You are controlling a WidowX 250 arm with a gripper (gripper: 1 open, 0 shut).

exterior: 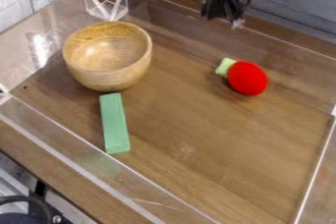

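Note:
My gripper [226,12] is at the top edge of the camera view, mostly out of frame, dark and blurred, with its fingertips above and behind a red round object [249,80]. I see nothing held in it. The red object rests on the wooden surface at the right, with a small light-green piece [225,67] at its upper left.
A wooden bowl [108,57] sits at the left, with a green block [114,122] lying below it. Clear walls [144,195] border the board. The middle and lower right are free.

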